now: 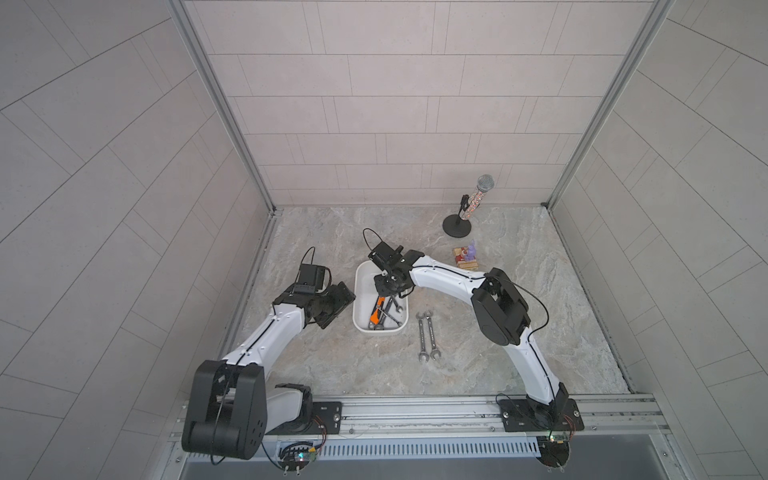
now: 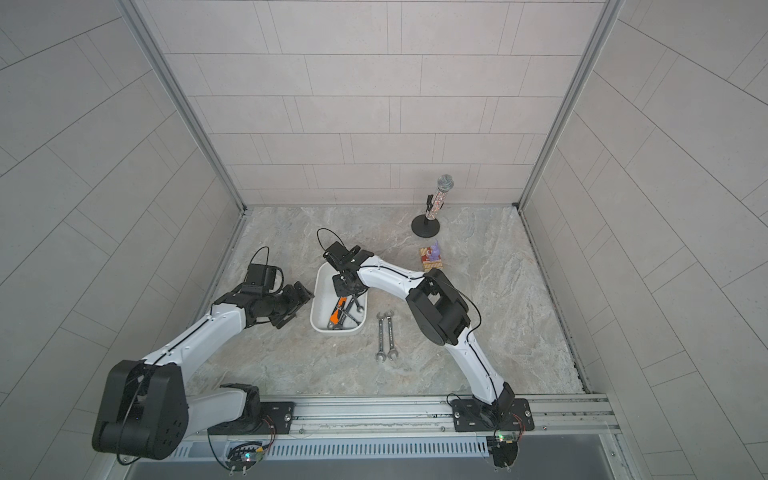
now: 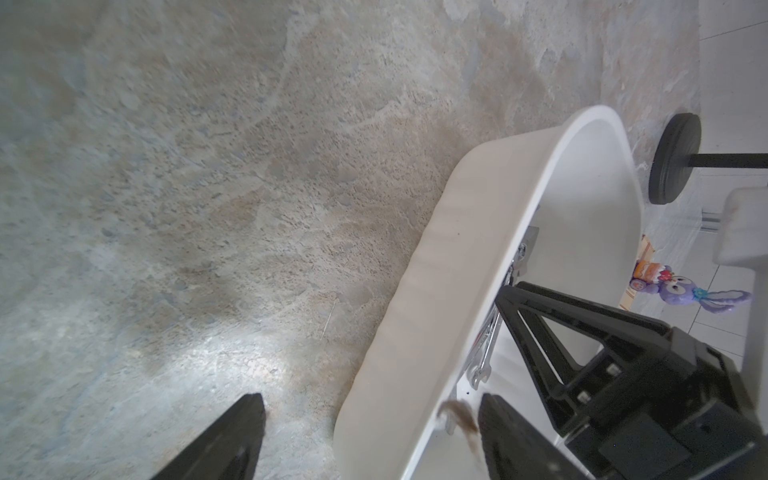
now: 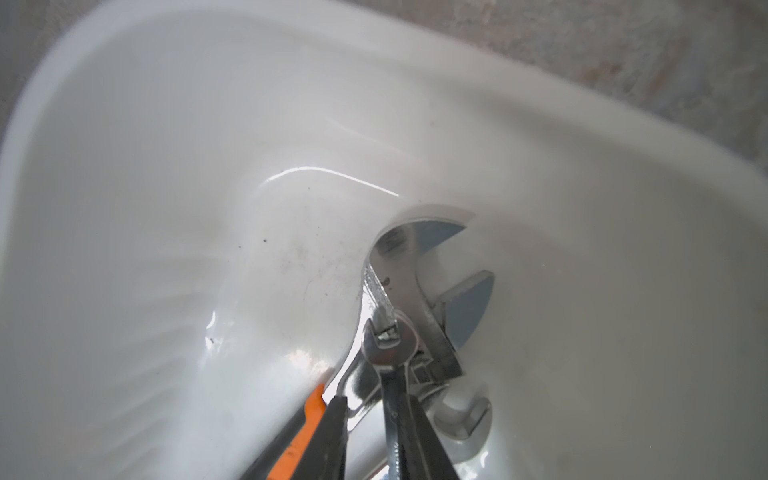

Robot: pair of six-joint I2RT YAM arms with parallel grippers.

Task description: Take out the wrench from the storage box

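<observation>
The white storage box (image 1: pixel 357 302) stands on the table, with an orange-handled adjustable wrench (image 4: pixel 404 288) and several silver wrenches inside. My right gripper reaches down into it. Its fingers (image 4: pixel 329 444) are part open around the dark shaft of a small open-ended wrench (image 4: pixel 392 340); a gap shows on the left of the shaft. That wrench's head lies over the adjustable wrench. At the box's left side is my left gripper, open, with the box's side wall between its fingers in the left wrist view; contact cannot be told.
Two wrenches (image 1: pixel 427 336) lie side by side on the table, right of the box. Farther back are a microphone on a black stand (image 1: pixel 457 225) and a small purple figure on a block (image 1: pixel 465 256). The right side of the table is free.
</observation>
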